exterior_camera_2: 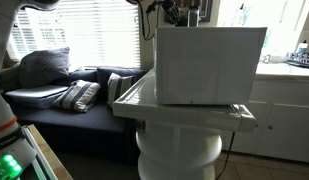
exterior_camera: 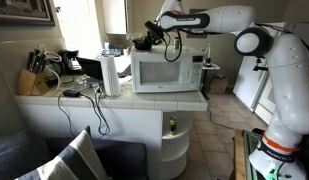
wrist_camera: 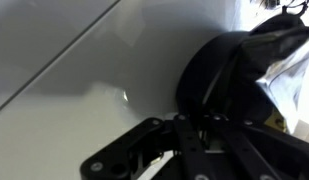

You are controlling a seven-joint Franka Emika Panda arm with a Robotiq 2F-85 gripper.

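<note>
On top of the white microwave (exterior_camera: pixel 170 72) sits a dark, rounded vessel, perhaps a pot (exterior_camera: pixel 143 44). My gripper (exterior_camera: pixel 151 29) reaches down close over it from the right. In the wrist view the black vessel (wrist_camera: pixel 199 68) lies just ahead of the gripper, over a pale, smooth surface. Dark fingers overlap the vessel's dark side, so neither the finger gap nor any contact with it can be made out. A shiny, greyish piece (wrist_camera: pixel 282 48) shows at the right, too blurred to name.
The microwave stands on a counter (exterior_camera: pixel 56 100) with a knife block (exterior_camera: pixel 34 80) and a paper towel roll (exterior_camera: pixel 110 76) to the left. Rounded open shelves (exterior_camera: pixel 175 148) are below. A dark sofa (exterior_camera_2: pixel 89 118) with cushions lies beyond the counter.
</note>
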